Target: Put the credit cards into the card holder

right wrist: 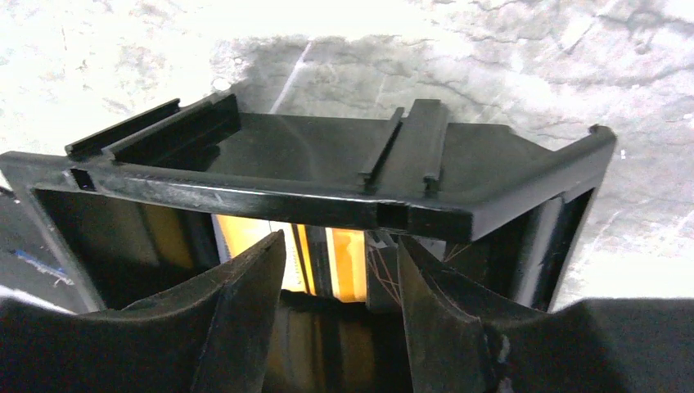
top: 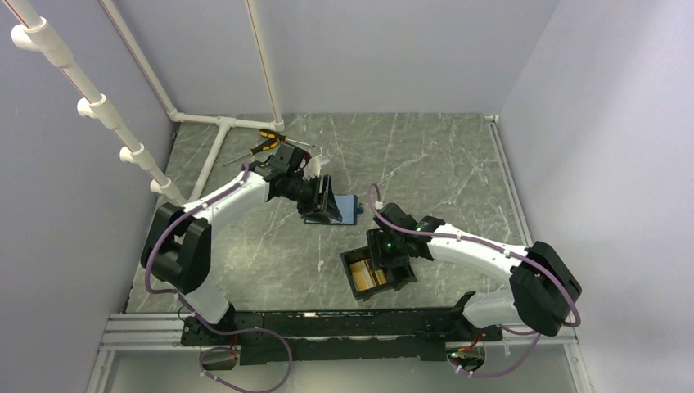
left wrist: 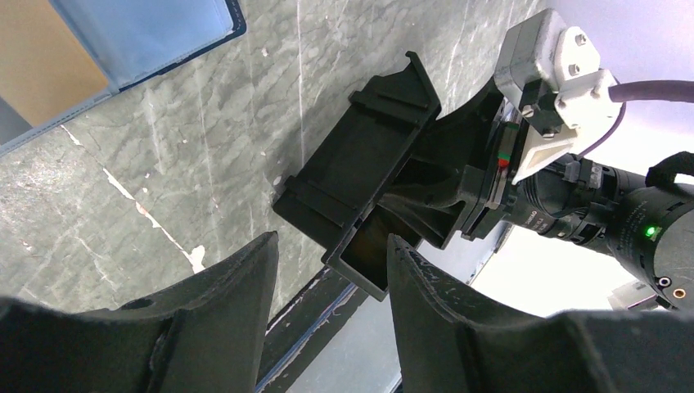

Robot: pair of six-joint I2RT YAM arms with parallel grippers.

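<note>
In the top view the black box (top: 357, 284) sits near the front of the table, yellowish cards (top: 361, 276) inside it. My right gripper is over this box, its fingers (right wrist: 260, 266) apart. Between and beyond them, the right wrist view shows yellow and white cards (right wrist: 348, 264) standing on edge; contact with them cannot be made out. The blue card holder (top: 347, 210) lies flat at mid-table, and a tan panel or card (left wrist: 49, 61) shows in it. Above that holder hangs my left gripper, open, nothing between its fingers.
Yellow-and-black screwdrivers (top: 266, 146) lie at the back left beside white pipes (top: 214, 158). A black rail (top: 327, 323) runs along the front edge. The table's back right is clear.
</note>
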